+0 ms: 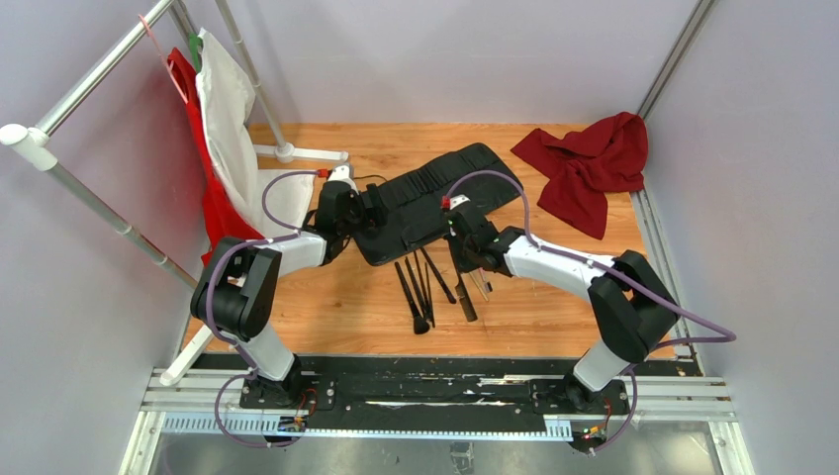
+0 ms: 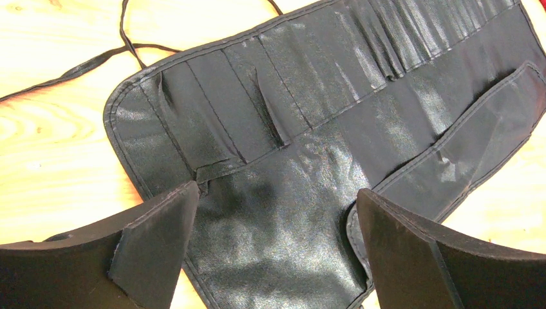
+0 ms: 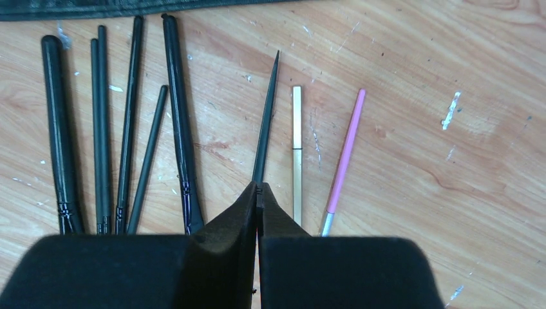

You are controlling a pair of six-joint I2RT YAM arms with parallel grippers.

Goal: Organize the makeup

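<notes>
The black brush roll (image 1: 445, 178) lies unrolled, its empty pockets (image 2: 348, 64) facing up in the left wrist view. Above its left end my left gripper (image 1: 376, 206) is open, fingers wide apart with nothing between them. My right gripper is shut, its tips over the thin pointed tail (image 3: 266, 122) of a black comb (image 1: 466, 300); whether they touch it I cannot tell. Left of it lie several black brushes (image 3: 182, 129), including a large one (image 1: 419, 324). On the right are a pale stick (image 3: 297, 148) and a pink-handled tool (image 3: 346, 151).
A dark red cloth (image 1: 594, 163) is bunched at the back right. At the left stands a white rack (image 1: 99, 69) with red and white cloths hanging. Bare wooden table (image 1: 554, 317) shows at the front right.
</notes>
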